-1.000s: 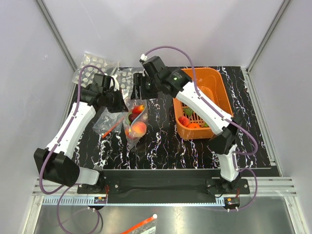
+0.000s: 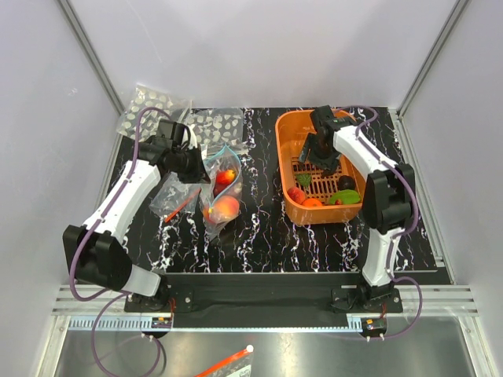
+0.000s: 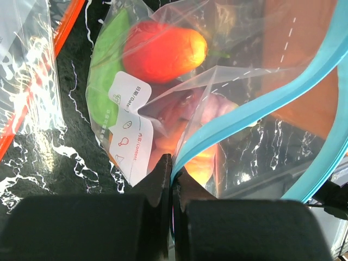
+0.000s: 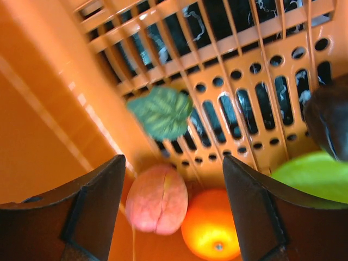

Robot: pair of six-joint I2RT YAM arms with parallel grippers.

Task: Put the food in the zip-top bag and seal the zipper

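Note:
The clear zip top bag lies at the table's left, its blue zipper rim spread apart. My left gripper is shut on that rim at one side of the mouth. Inside the bag show a red-orange fruit, a green item and a peach-coloured one behind the film. My right gripper hangs open in the orange basket, nothing between its fingers. Ahead of it, on the slatted floor, rests a green leafy piece. A pinkish fruit and an orange show between and behind the fingers.
A green pepper-like item and a dark round one lie to the basket's right side. Flat spare bags lie at the back left; another with an orange strip is beside the filled bag. Between bag and basket the table is clear.
My right arm has swung from above the bag over to the basket and lowered into it. The left gripper has shifted slightly right, the held bag rim with it.

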